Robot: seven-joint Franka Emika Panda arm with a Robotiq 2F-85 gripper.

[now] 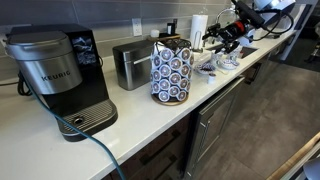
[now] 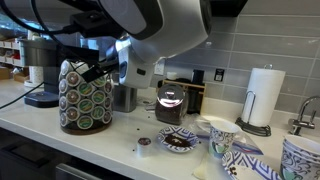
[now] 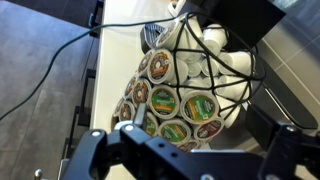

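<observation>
My gripper stands open, its dark fingers (image 3: 262, 125) spread wide, with coffee pods visible between and beyond them. The carousel of pods (image 1: 171, 72) stands upright on the counter, its round lids facing outward. Loose pods (image 3: 196, 55) fill the wire top of the carousel in the wrist view. In exterior view 1 the gripper (image 1: 228, 42) hangs farther along the counter, apart from the carousel. The arm's large white body covers much of exterior view 2. To the left stands the Keurig coffee maker (image 1: 66, 85).
A dark canister box (image 1: 132, 64) stands behind the carousel. Several patterned bowls and plates (image 2: 250, 165) lie along the counter, with a small cup (image 2: 144, 146) nearby. A paper towel roll (image 2: 262, 95) stands at the back. Bare counter (image 1: 135, 105) lies between coffee maker and carousel.
</observation>
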